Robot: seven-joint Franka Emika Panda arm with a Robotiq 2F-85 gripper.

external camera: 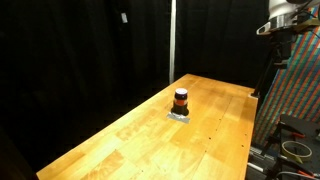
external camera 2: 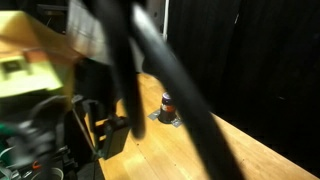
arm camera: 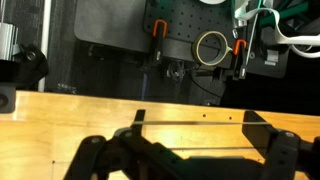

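A small dark jar-like object with an orange band and pale lid [external camera: 181,95] stands upright on the wooden table [external camera: 110,150] in exterior view 1. Flat silvery strips [external camera: 178,117] lie at its base. In exterior view 2 this dark object [external camera 2: 167,103] is partly covered by blurred black cables. High at the right, beyond the table's edge, hangs my gripper [external camera: 282,64], far from the object. The wrist view shows the gripper open, its black fingers [arm camera: 124,140] wide apart with nothing held between them. The dark object is outside that view.
Beside the table is a dark robot base plate [arm camera: 110,30] with orange-handled clamps [arm camera: 157,40], a roll of tape and green and white cables [arm camera: 290,38]. Most of the tabletop is bare. A black curtain [external camera: 80,70] hangs behind it.
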